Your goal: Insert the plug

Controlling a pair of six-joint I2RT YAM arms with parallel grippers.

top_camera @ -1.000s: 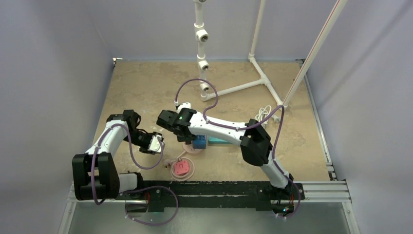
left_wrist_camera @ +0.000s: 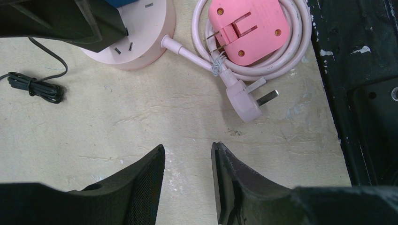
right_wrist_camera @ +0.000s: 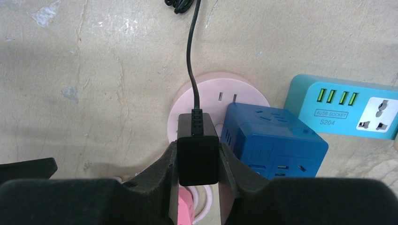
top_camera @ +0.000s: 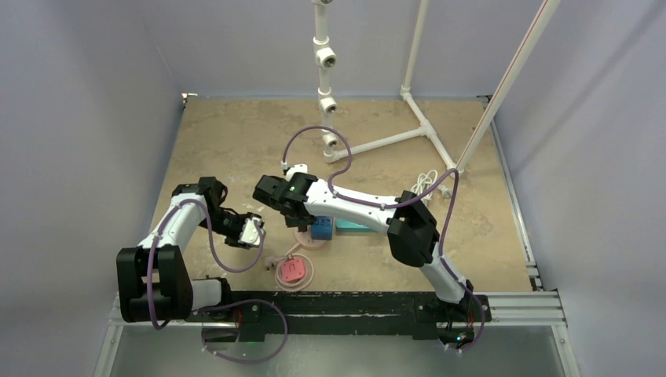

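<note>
A black adapter plug [right_wrist_camera: 198, 159] with a cable sits over the round pink socket base [right_wrist_camera: 202, 97], between the fingertips of my right gripper; its contact with the sockets is hidden beneath it. The blue cube adapter [right_wrist_camera: 272, 140] is just right of it, on the pink base. My left gripper stands open and empty over bare table, apart from the pink power cord's plug [left_wrist_camera: 244, 103].
A pink adapter [left_wrist_camera: 246, 33] lies within the coiled cord near the front edge. A teal power strip [right_wrist_camera: 305, 101] is right of the base, a white cable coil [top_camera: 424, 182] farther right. White pipes [top_camera: 377, 144] stand at the back; the back left is clear.
The right arm has shifted very slightly since a second ago; the left arm looks still.
</note>
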